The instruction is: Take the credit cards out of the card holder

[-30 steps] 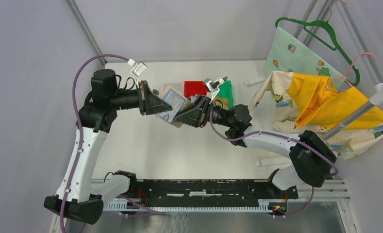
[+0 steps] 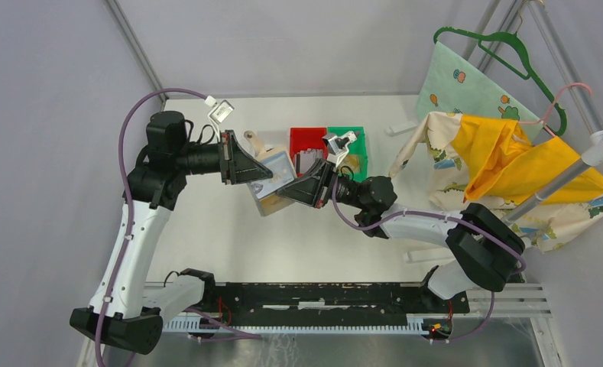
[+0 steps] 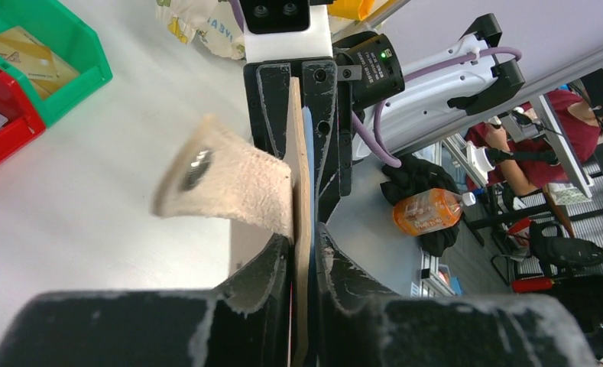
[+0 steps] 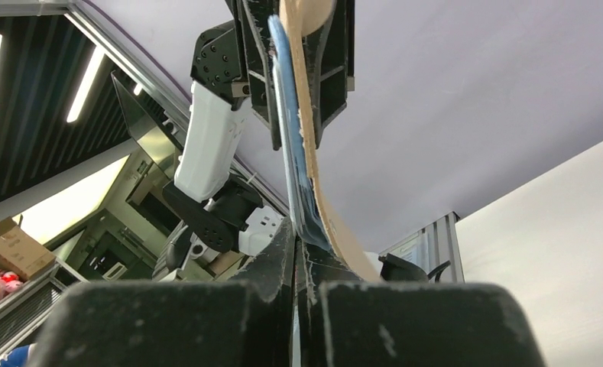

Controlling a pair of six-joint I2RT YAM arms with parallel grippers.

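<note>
In the top view a tan card holder with a pale blue card hangs tilted above the table between both grippers. My left gripper has its fingers close on either side of the holder, seen edge-on with its blue card; whether they press on it does not show. A tan strap sticks out to the left. From the other side, my right gripper is shut at the lower edge of the holder and blue card; nothing shows clearly between its fingertips.
Behind the right gripper stand a red bin and a green bin with yellow items inside. Cloth and hangers crowd the right side. Much of the white table is bare.
The holder has turned between the grippers: its strap now shows at the top and its lower corner reaches further down and left. Both arms have shifted only slightly.
</note>
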